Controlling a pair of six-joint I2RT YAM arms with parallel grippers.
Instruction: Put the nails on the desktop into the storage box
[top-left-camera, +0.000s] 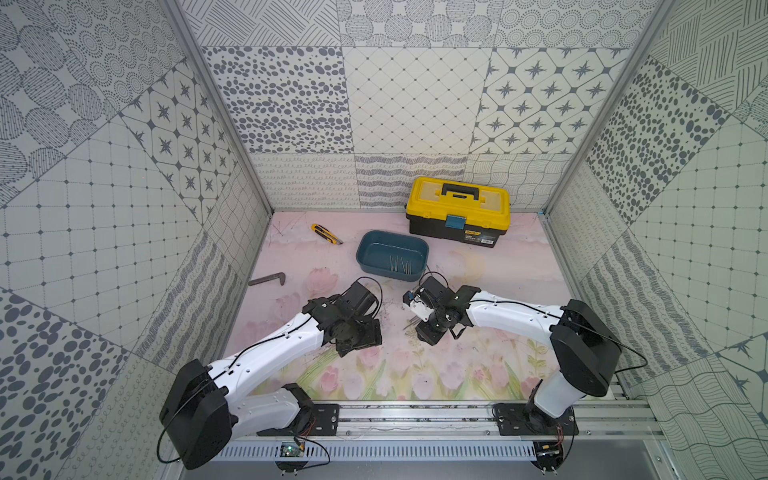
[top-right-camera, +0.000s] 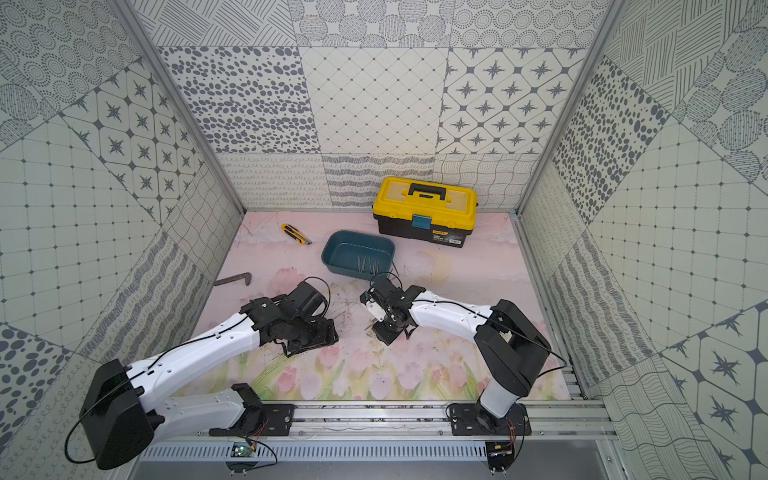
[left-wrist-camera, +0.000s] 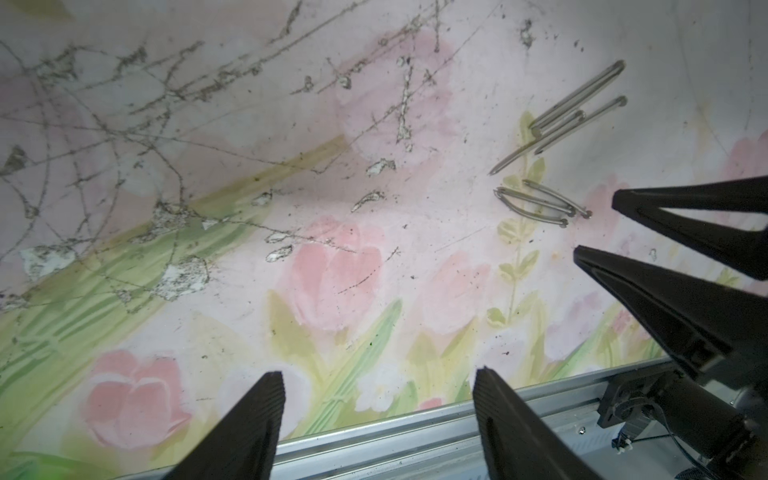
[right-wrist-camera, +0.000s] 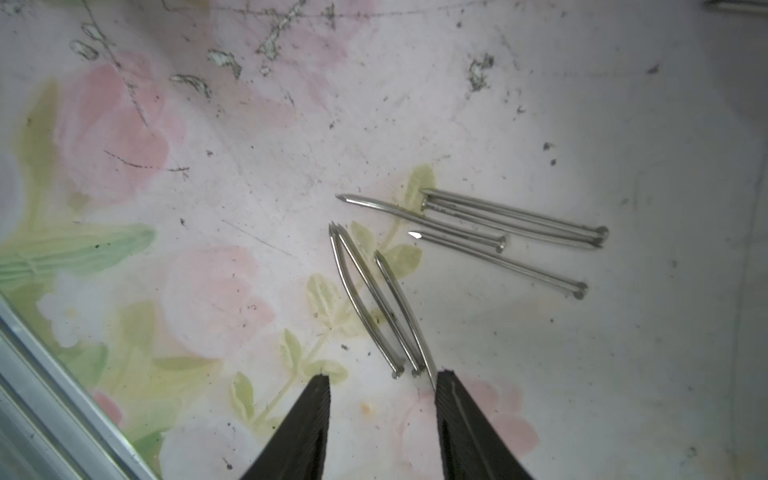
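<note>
Two groups of loose silver nails lie on the pink floral desktop. In the right wrist view, the lower bunch of nails (right-wrist-camera: 377, 296) points toward my right gripper, whose fingers stand apart with nothing gripped. One nail runs behind the right finger's tip. The other nails (right-wrist-camera: 496, 258) lie farther up and right. In the left wrist view, my right gripper's fingers (left-wrist-camera: 680, 209) reach in from the right, close to the lower bunch. My left gripper is open and empty over bare desktop. The blue storage box (top-left-camera: 376, 254) holds several nails behind both grippers.
A yellow and black toolbox (top-left-camera: 460, 212) stands at the back right. A yellow utility knife (top-left-camera: 325, 234) and a dark bent tool (top-left-camera: 268, 279) lie on the left. Another nail (right-wrist-camera: 740, 6) shows at the right wrist view's top corner. The front desktop is largely clear.
</note>
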